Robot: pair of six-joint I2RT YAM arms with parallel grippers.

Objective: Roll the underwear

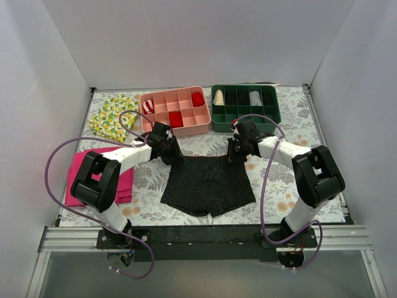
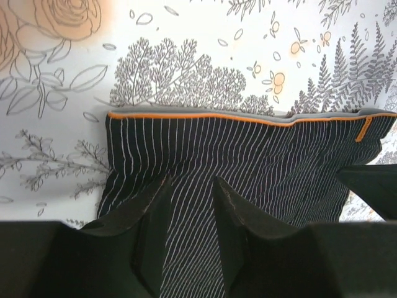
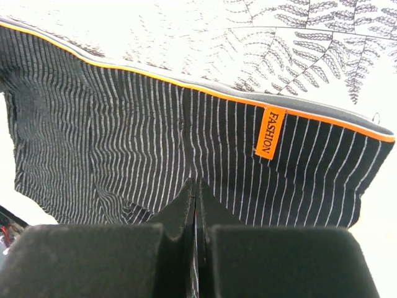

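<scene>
Black pinstriped underwear (image 1: pixel 208 183) lies flat on the patterned table cover, its waistband at the far side and legs toward the front edge. An orange line (image 2: pixel 205 115) runs along the waistband, and an orange label (image 3: pixel 270 133) shows near its right end. Over the waistband's left corner, my left gripper is part open; a gap with striped cloth beneath shows between its fingers. My right gripper is shut over the cloth below the waistband, left of the label. Nothing shows between its fingertips, and whether they touch the cloth is unclear.
A pink divided box (image 1: pixel 197 128) and a green divided box (image 1: pixel 245 127) stand at the back, some cells holding rolled items. Pink cloth (image 1: pixel 124 186) lies at the left, a yellow floral cloth (image 1: pixel 115 117) behind it. Table on the right is mostly clear.
</scene>
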